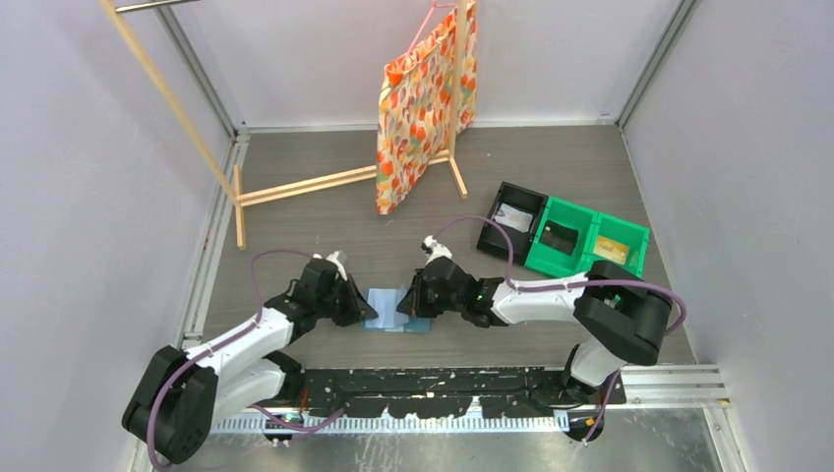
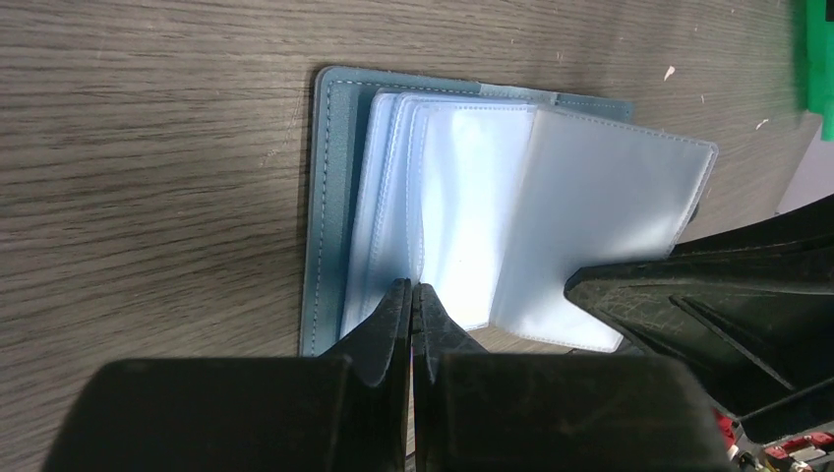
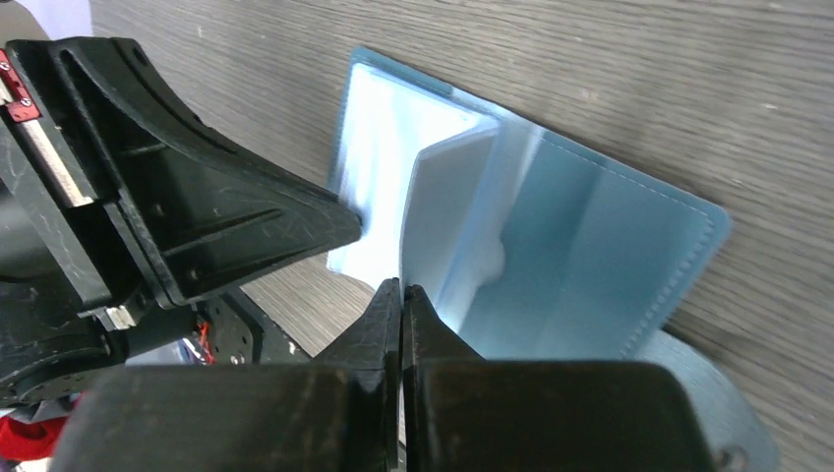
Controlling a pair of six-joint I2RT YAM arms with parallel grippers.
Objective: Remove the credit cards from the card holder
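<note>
The blue card holder (image 1: 382, 307) lies opened on the table between both grippers, its clear sleeves (image 2: 472, 197) spread over the blue cover (image 2: 329, 197). Both tips of my left gripper are shut at the left sleeves' edge; whether a thin sleeve is between them is hidden. One whitish sleeve (image 2: 605, 226) stands raised near the holder's middle. Its edge runs down to my right gripper, which is shut; nothing clearly shows between those fingers. No separate card can be made out in the holder.
At the right stand a black bin (image 1: 533, 191) holding a white card (image 1: 512, 217), and a green bin (image 1: 596, 210) with a black item (image 1: 560, 237) and a yellow card (image 1: 611, 249). A patterned cloth (image 1: 423, 108) hangs from a wooden rack (image 1: 315, 184) behind. Table left of centre is bare.
</note>
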